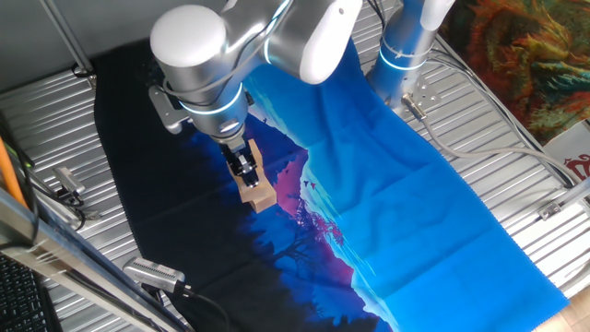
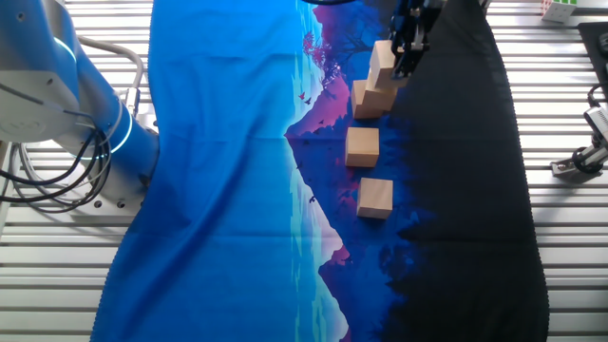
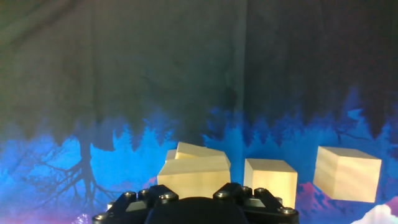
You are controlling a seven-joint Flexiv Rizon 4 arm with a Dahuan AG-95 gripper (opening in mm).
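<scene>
A pale wooden block [image 2: 383,62] sits tilted at the top of a small cluster in exterior view 2, overlapping another block [image 2: 370,99]. My gripper [image 2: 410,52] hangs just beside it, pointing down. From exterior view 1 the gripper [image 1: 247,178] covers part of the blocks [image 1: 260,195]. In the wrist view the fingertips [image 3: 168,196] stand apart at the bottom, with a block [image 3: 194,179] showing just beyond them. Whether the pads touch it is hidden.
Two more cubes, one [image 2: 362,147] nearer the cluster and one [image 2: 375,198] farther off, lie in a rough row on the cloth [image 2: 228,190]. The blue side of the cloth is clear. A camera [image 1: 153,274] stands beside the dark side.
</scene>
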